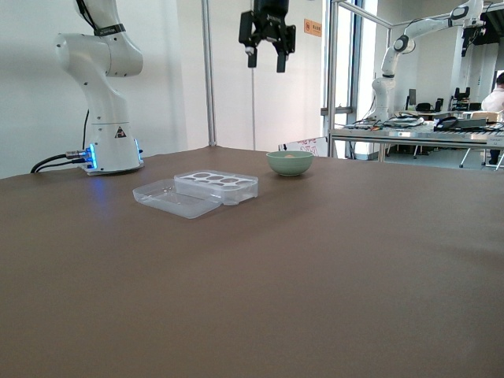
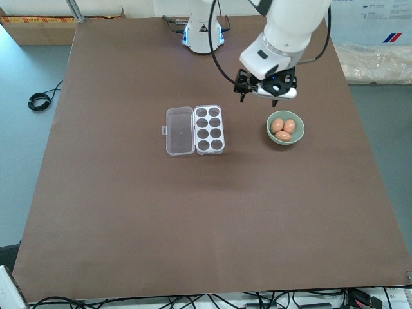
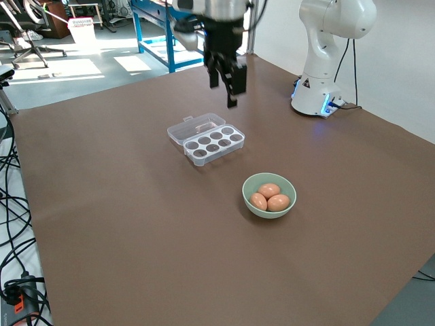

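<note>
A green bowl (image 2: 273, 129) (image 1: 290, 164) (image 3: 251, 184) holds eggs (image 2: 283, 136) (image 3: 279, 202). Left of it in the left view lies an open clear plastic egg box (image 2: 180, 131) (image 1: 176, 201) (image 3: 214, 145) with empty round cups. My black gripper (image 2: 257, 97) (image 1: 266, 59) (image 3: 223, 88) hangs in the air above the back of the table, between box and bowl and behind them. It is open, with nothing seen between its fingers.
The brown tabletop (image 2: 193, 225) is clear at the front. The white arm base (image 2: 203, 38) stands at the back. Cables lie along the front edge, off the table.
</note>
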